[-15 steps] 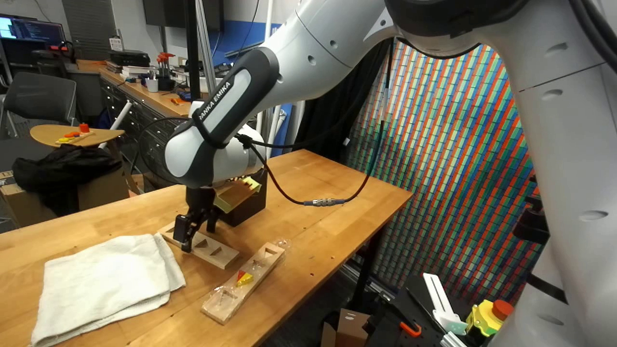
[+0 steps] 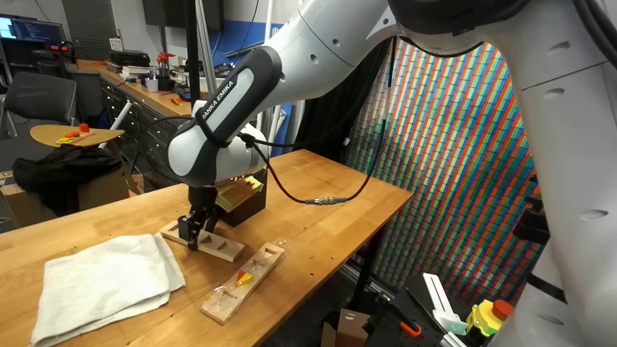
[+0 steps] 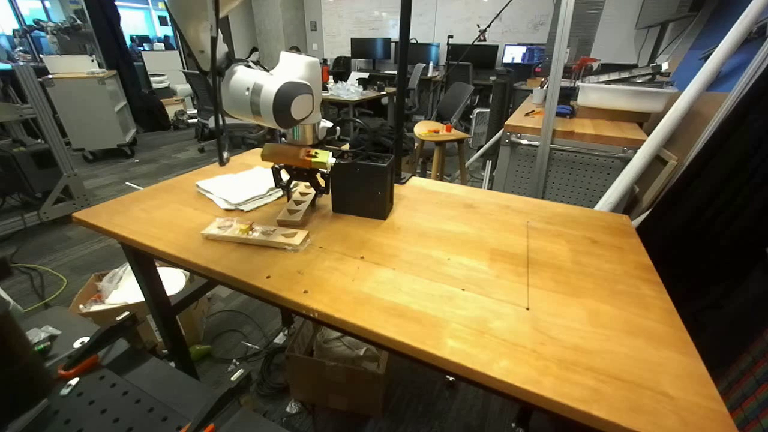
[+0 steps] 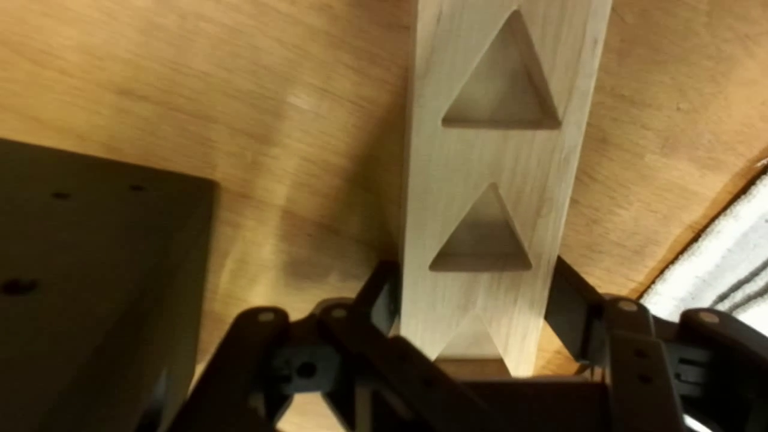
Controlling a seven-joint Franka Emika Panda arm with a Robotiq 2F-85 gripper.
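A pale wooden board with triangular recesses [image 4: 471, 158] lies along the table between the fingers of my gripper. The wrist view shows one dark finger at each long side of it, and the fingers are shut on it. Its visible recesses are empty. In exterior view 1, the gripper [image 2: 200, 231] points down over the middle of this board [image 2: 225, 248], hiding part of it. Nearer the table edge rests a second wooden board [image 2: 223, 304], with clear film around it and red and yellow triangular pieces [image 2: 244, 278] on it.
A black box [image 3: 363, 188] stands close beside the gripper. On the other side lies a folded white towel [image 2: 110, 280]. The bare table [image 3: 468, 252] stretches clear beyond the box in exterior view 2.
The gripper and the board between its fingers have shifted slightly to the right in exterior view 1. The second board, the towel and the box are where they were.
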